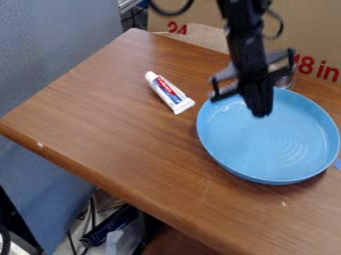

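Note:
My black gripper hangs from the top right over the back part of a round light-blue plate; its tips are blurred, and I cannot tell whether it is open or shut. A white toothpaste tube with red and blue print lies on the wooden table to the left of the plate.
The wooden table is clear to the left and front. Its left edge drops to cables and clutter. A cardboard box stands at the back, and a metal object behind the gripper is mostly hidden.

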